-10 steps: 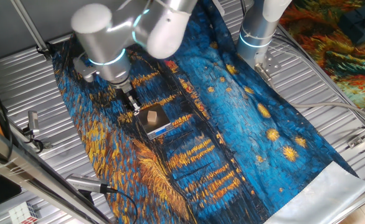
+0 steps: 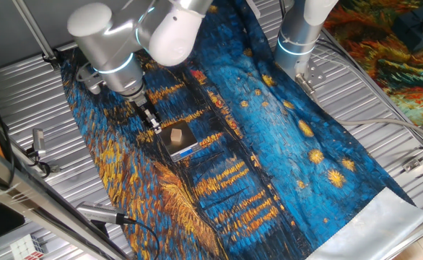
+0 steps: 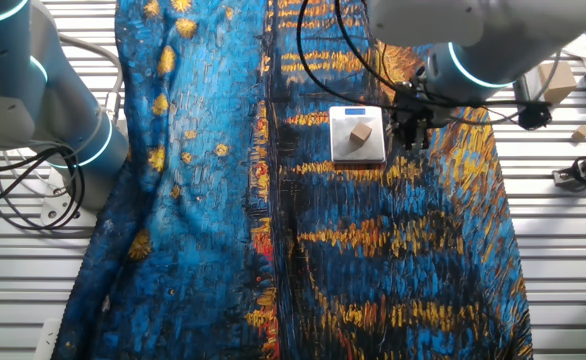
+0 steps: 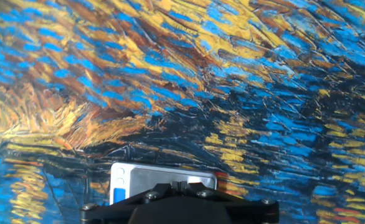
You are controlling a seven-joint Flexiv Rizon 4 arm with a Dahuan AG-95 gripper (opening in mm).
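A small tan wooden block rests on the plate of a flat digital scale. From the opposite side, the block sits near the middle of the silver scale, slightly turned. My gripper is low beside the scale, apart from the block. In the second exterior view the dark gripper is just right of the scale. Its fingertips meet in the wrist view, where the gripper covers much of the scale; nothing shows between them. The block is mostly or wholly hidden there.
A blue and yellow painted cloth covers the table, wrinkled on one side. My arm's base stands at the back. A camera and a puzzle cube lie off the cloth. Much of the cloth is bare.
The arm's upper parts swung left in the first exterior view, and the wrist's tilt changed. My fingertips stay close beside the scale. Block and scale have not moved.
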